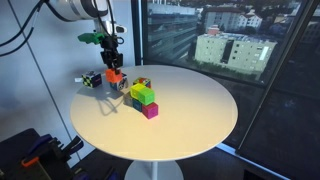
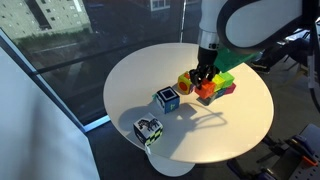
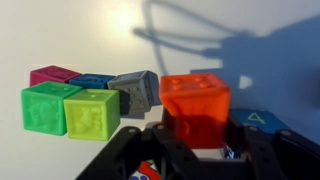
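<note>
An orange block (image 3: 196,108) is held between the fingers of my gripper, which is shut on it. In exterior view 1 the orange block (image 1: 114,76) is up off the table at the left, with the gripper (image 1: 114,70) right above it. From the other side, the orange block (image 2: 206,88) hangs below the arm. The wrist view shows a cluster to its left: a green block (image 3: 44,108), a yellow-green block (image 3: 93,114), a magenta block (image 3: 54,75), a blue block (image 3: 91,80) and a grey block (image 3: 135,92).
A black-and-white patterned block (image 2: 148,129) and a dark blue lettered block (image 2: 167,99) stand apart on the round table (image 1: 190,110). A yellow-and-red block (image 2: 185,82) is close to the arm. The table's right side is clear in exterior view 1.
</note>
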